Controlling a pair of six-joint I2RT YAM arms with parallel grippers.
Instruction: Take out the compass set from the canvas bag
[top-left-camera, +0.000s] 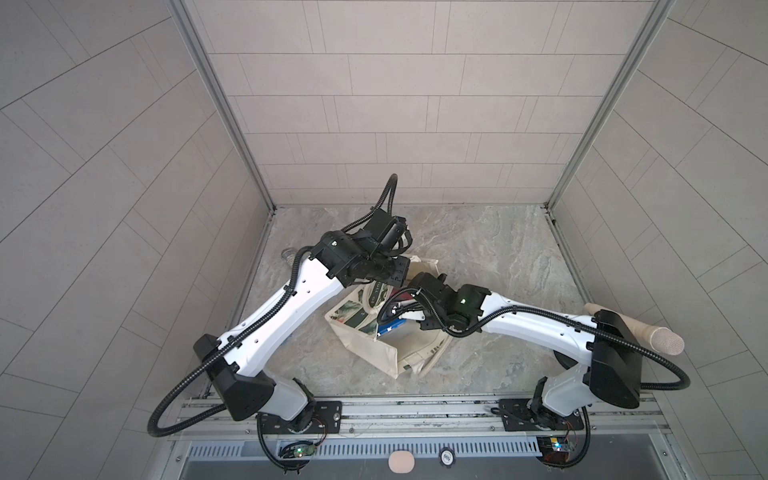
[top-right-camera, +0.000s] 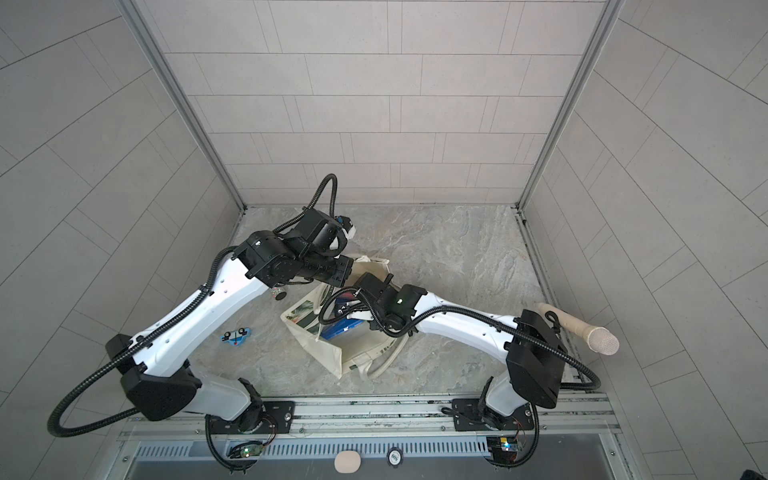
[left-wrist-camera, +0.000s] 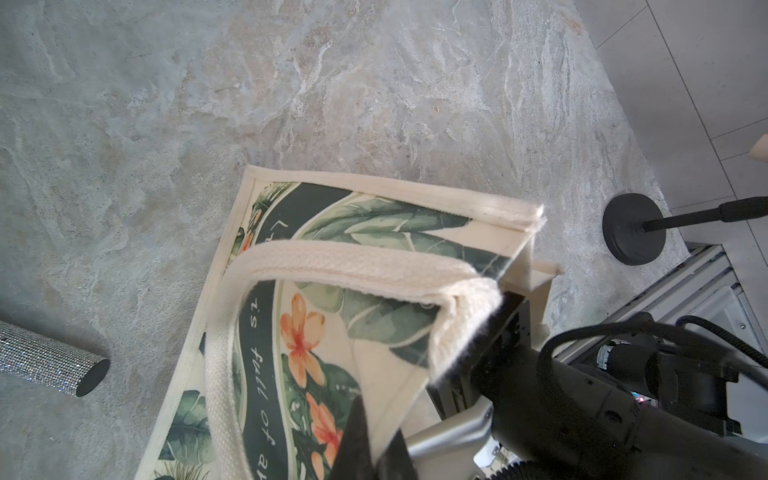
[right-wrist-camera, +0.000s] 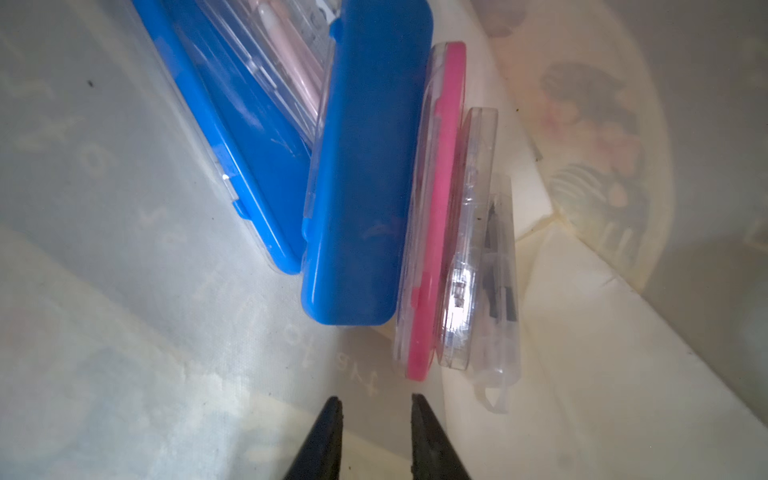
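Note:
The canvas bag stands open mid-table, with a leaf and flower print. In the left wrist view my left gripper is shut at the bag's edge, cream cloth running between its fingers. My right gripper reaches inside the bag, its fingers apart with nothing between them. Ahead of them lie flat cases: a blue one, another blue one with a clear lid, a pink-edged one, a clear one and a clear one with dark pieces inside. Which is the compass set, I cannot tell.
A glittery cylinder lies beside the bag, and a small blue toy rests on the table at left. A pinkish cylinder is at the right edge. The table behind the bag is clear. A bag handle loops near my left gripper.

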